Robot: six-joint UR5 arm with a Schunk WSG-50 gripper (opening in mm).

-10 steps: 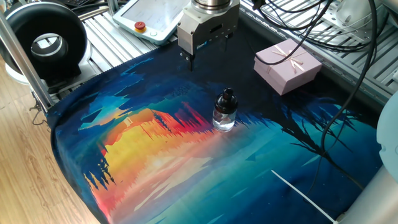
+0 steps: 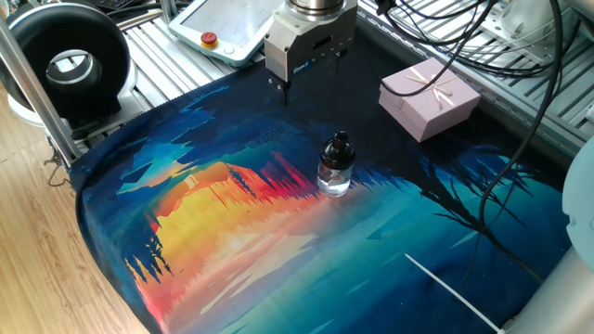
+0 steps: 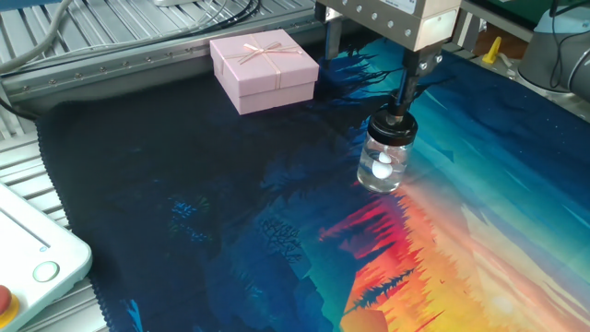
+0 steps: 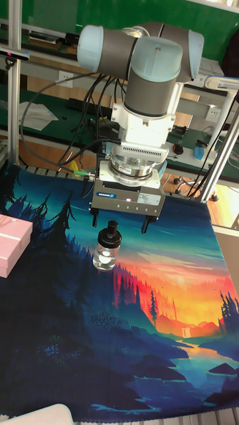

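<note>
A small clear glass bottle (image 2: 335,176) with a black lid and knob stands upright on the printed cloth, some clear liquid in it. Its glass (image 3: 380,167) shows a pale round spot in the second exterior view. My gripper (image 4: 119,225) hangs above the cloth with its two black fingers wide apart and nothing between them. From the first exterior view the gripper (image 2: 311,85) appears apart from the bottle. One finger (image 3: 409,76) overlaps the lid's knob in the second view; whether they touch cannot be told from that view alone.
A pink gift box (image 3: 265,76) with a ribbon bow sits near the cloth's edge. A tablet-like panel (image 2: 227,23) with a red button lies beyond the cloth. Loose black cables (image 2: 548,93) hang at the right. Much of the colourful cloth (image 2: 269,269) is bare.
</note>
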